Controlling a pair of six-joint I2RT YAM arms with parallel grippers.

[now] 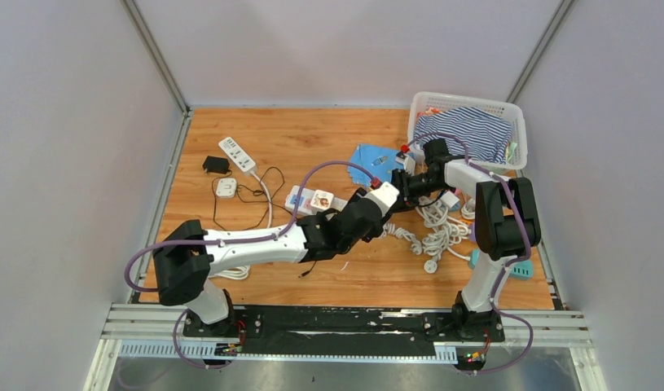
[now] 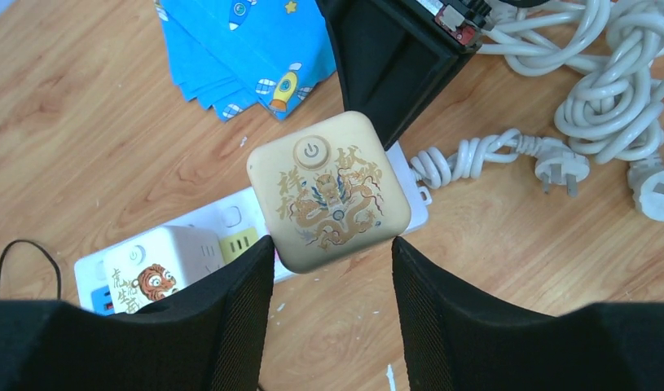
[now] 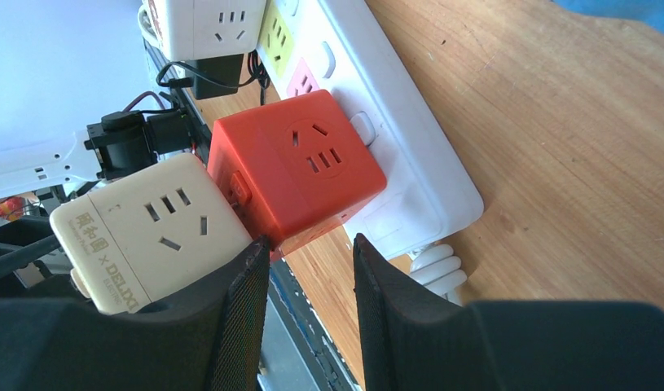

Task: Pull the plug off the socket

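In the left wrist view a cream plug adapter (image 2: pixel 332 195) with a dragon design is held between the fingertips of my left gripper, above a white power strip (image 2: pixel 186 224). My right gripper is shut on a red plug adapter (image 3: pixel 296 163) near the strip's end; whether the red one is seated in the strip cannot be told. The cream adapter's socketed side faces the right wrist camera, close beside the red one. Farther along the strip sits a white adapter (image 2: pixel 161 269) with a tiger. A yellow socket (image 2: pixel 239 244) is bare.
White cables (image 1: pixel 438 228) lie coiled to the right, near a white basket (image 1: pixel 468 99). A blue cloth (image 1: pixel 373 156) rests behind the grippers. Another power strip (image 1: pixel 237 155) and a black adapter (image 1: pixel 216 164) are at the left. The front middle is largely free.
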